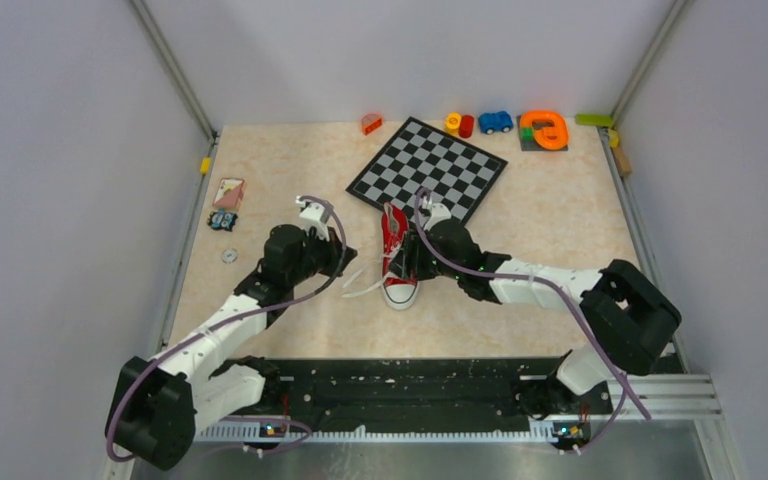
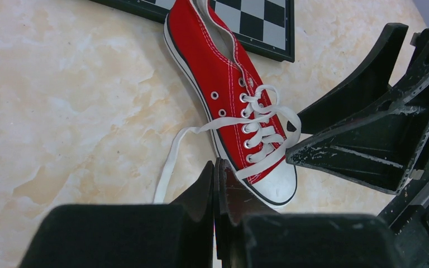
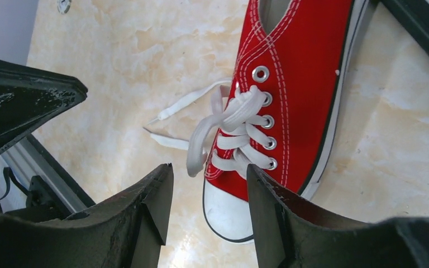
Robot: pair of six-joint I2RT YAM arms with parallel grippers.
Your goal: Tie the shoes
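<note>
The red canvas shoe (image 1: 400,292) rests flat on the table, white toe toward the front. White laces (image 2: 261,142) cross its eyelets, and a loose loop (image 3: 200,139) stands up off the shoe's side. Both lace ends trail onto the table. My left gripper is shut with nothing between its fingers, left of the shoe; the lace lies outside them. Over the laces, my right gripper stands open, its fingers (image 3: 159,206) apart, the loop hanging between their tips in view. In the left wrist view those tips touch or nearly touch the loop.
A black-and-white checkerboard (image 1: 428,165) lies right behind the shoe's heel. Toy blocks and a blue car (image 1: 496,122) line the back edge, with an orange toy (image 1: 544,128) at back right. Small items, including a card (image 1: 229,193), sit far left. Front table surface is clear.
</note>
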